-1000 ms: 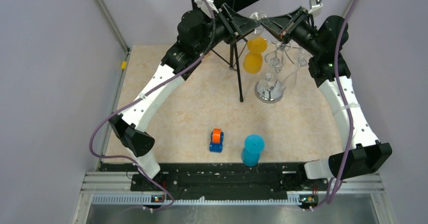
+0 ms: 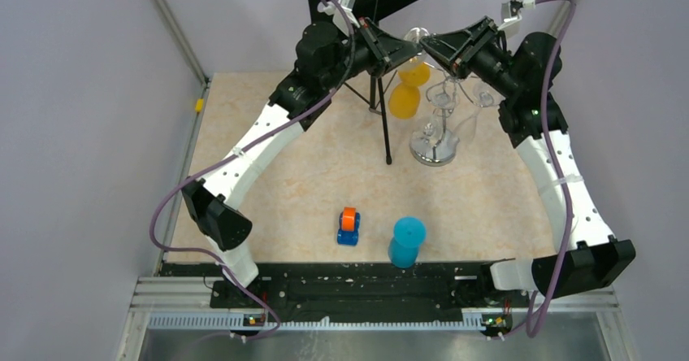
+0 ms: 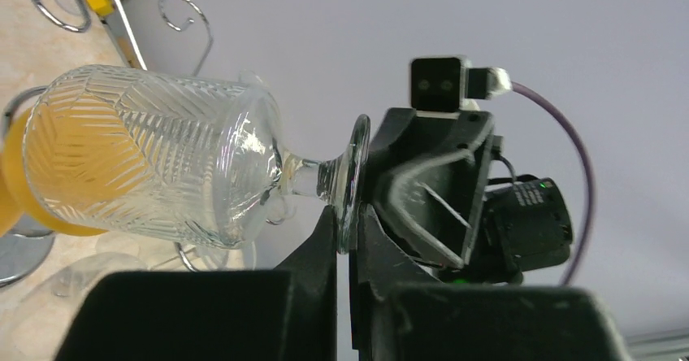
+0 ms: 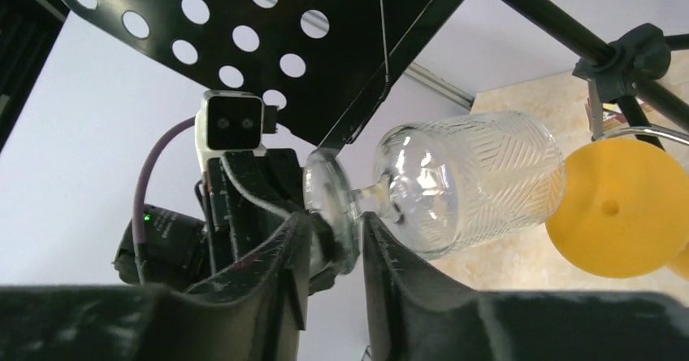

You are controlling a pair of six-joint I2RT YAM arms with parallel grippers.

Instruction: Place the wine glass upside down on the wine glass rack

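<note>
A clear ribbed wine glass hangs upside down, its bowl toward the table and its round base on top. My left gripper is shut on the edge of that base. From the opposite side, my right gripper has its fingers spread, with the base's rim in the gap between them; whether a pad touches it I cannot tell. The chrome wine glass rack stands on the table, its curled arms below the grippers. In the top view, the arms partly cover the held glass.
A yellow glass is close beside the held glass's bowl. Other clear glasses are at the rack. A black stand rises to the left. Blue cup and blue-orange toy lie at the front; the left of the table is clear.
My left arm has shifted slightly right. The right gripper's wrist has moved a little down and right in the top view, and the held glass has shifted slightly. The yellow glass moved slightly left.
</note>
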